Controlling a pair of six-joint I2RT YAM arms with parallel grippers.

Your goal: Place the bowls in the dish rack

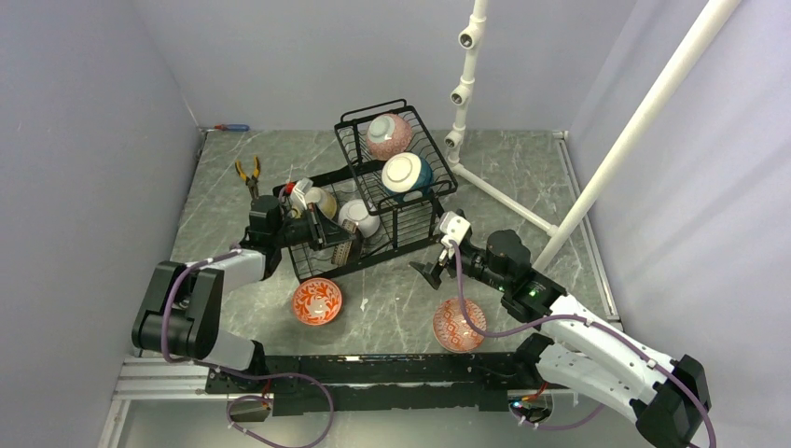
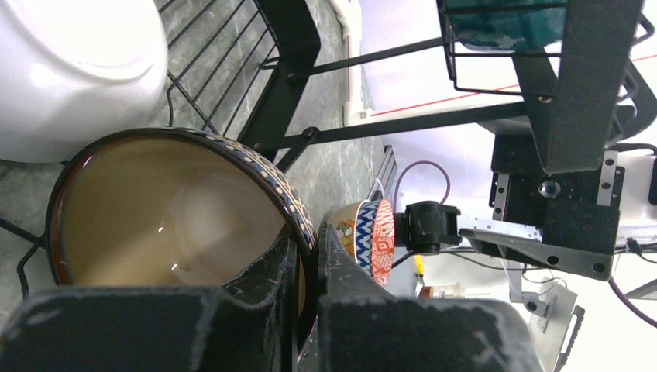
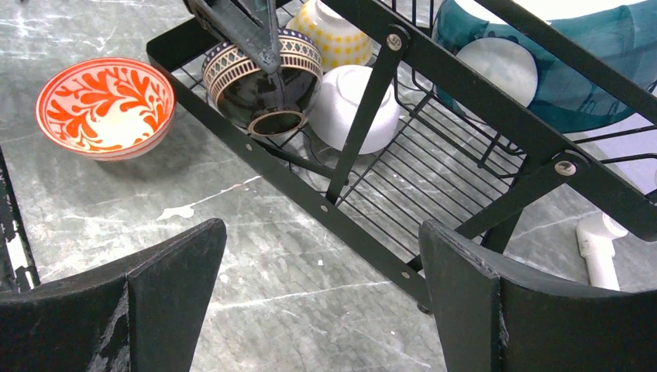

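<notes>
My left gripper is shut on the rim of a dark patterned bowl, tilted on its side in the lower rack beside a white bowl and a yellow bowl. On the upper tier sit a pink bowl and a teal bowl. An orange-patterned bowl and a paler patterned bowl lie on the counter. My right gripper stands open and empty, right of the rack's front.
Pliers and a screwdriver lie at the back left. White pipes stand right of the rack. The counter between the two loose bowls is mostly clear.
</notes>
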